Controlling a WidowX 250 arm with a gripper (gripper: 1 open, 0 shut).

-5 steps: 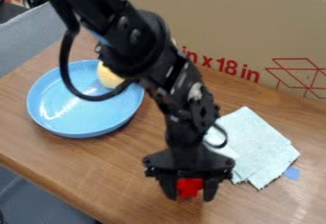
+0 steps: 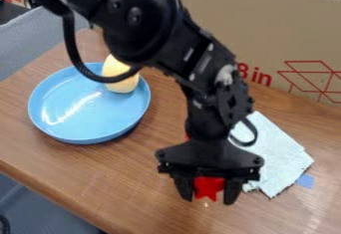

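Observation:
My black gripper is low over the wooden table, its fingers on either side of a red object that is mostly hidden behind them; whether they grip it I cannot tell. A blue plate lies to the left, with a pale yellow item at its back edge, partly behind the arm. A light folded cloth lies right of the gripper.
A large cardboard box stands along the back. Bare table is free at the front left, bordered by the table's left edge. A small blue patch lies beside the cloth.
Over the last second the arm and gripper have risen slightly and shifted a little to the right, showing more of the red object below.

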